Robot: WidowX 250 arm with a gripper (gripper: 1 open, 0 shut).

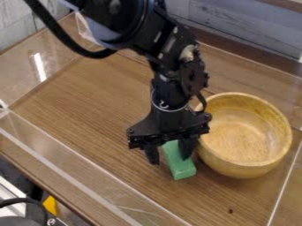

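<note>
My black gripper (168,150) is lowered over a green block (181,168) on the wooden table, just left of a round wooden bowl (253,137). Its fingers are at the upper part of the block. Whether they grip it is unclear. Part of the block is hidden behind the gripper.
The wooden table (88,119) is clear to the left. A pale wall stands at the back. A black cable and a small yellow item lie beyond the front left edge of the table.
</note>
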